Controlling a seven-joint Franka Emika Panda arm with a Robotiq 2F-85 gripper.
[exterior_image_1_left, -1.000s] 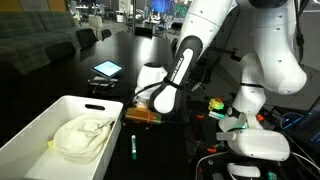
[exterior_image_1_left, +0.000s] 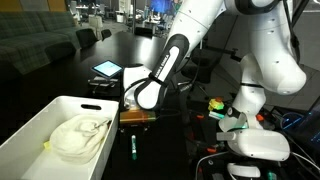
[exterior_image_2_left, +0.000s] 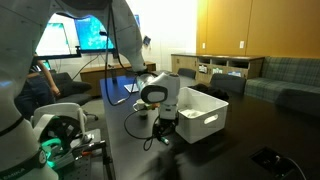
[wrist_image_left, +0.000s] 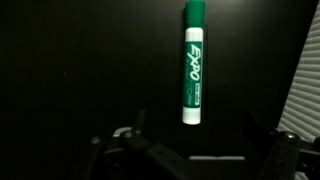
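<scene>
A green-and-white Expo marker (wrist_image_left: 193, 75) lies on the black table, its green cap away from my gripper in the wrist view. In exterior view 1 the same marker (exterior_image_1_left: 134, 147) shows as a small green-and-white stick near the front. My gripper is open, its dark fingers apart at the bottom of the wrist view with nothing held. The marker's white end points between them. From outside, the gripper (exterior_image_1_left: 137, 117) appears above the table, just behind the marker.
A white box (exterior_image_1_left: 30, 143) with a crumpled pale cloth (exterior_image_1_left: 78, 136) inside stands left of the marker; its wall is close to the arm. A lit tablet (exterior_image_1_left: 107, 69) lies farther back. Table around the marker is bare.
In exterior view 1 the arm's wrist has shifted a little to the left and lower over the last second. Marker and box have not moved.
</scene>
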